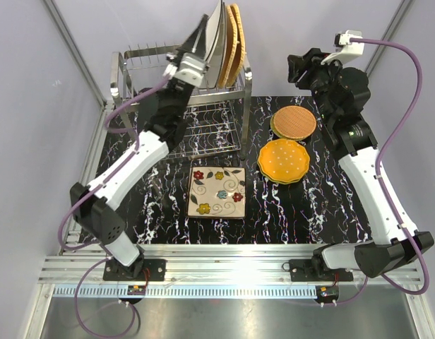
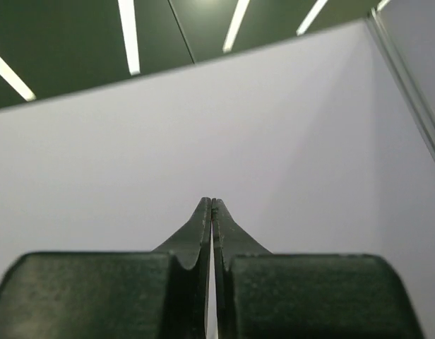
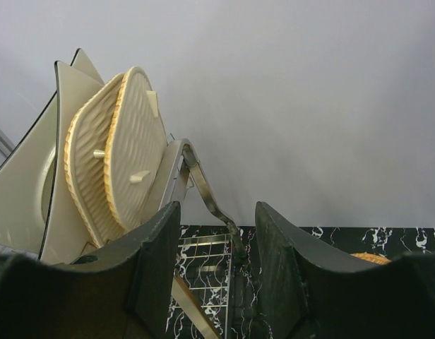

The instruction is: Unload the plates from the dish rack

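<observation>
In the top view my left gripper (image 1: 201, 28) is blurred beside the upright pale plates (image 1: 215, 67) in the dish rack (image 1: 229, 94). The left wrist view shows its fingertips (image 2: 205, 212) meeting, with nothing between them, against wall and ceiling. Two pale dark-rimmed plates (image 3: 68, 183) stay in the rack, leaning right, outside those fingers. Next to them stand two wicker-edged plates (image 3: 138, 141). My right gripper stands open and empty, to the right of the rack. How close the left fingers are to the plates cannot be told.
On the dark marbled counter lie a square flowered plate (image 1: 217, 192), a yellow scalloped plate (image 1: 284, 161) and a round orange-brown plate (image 1: 295, 122) with another under it. Bare counter shows right of the square plate. Walls close in on both sides.
</observation>
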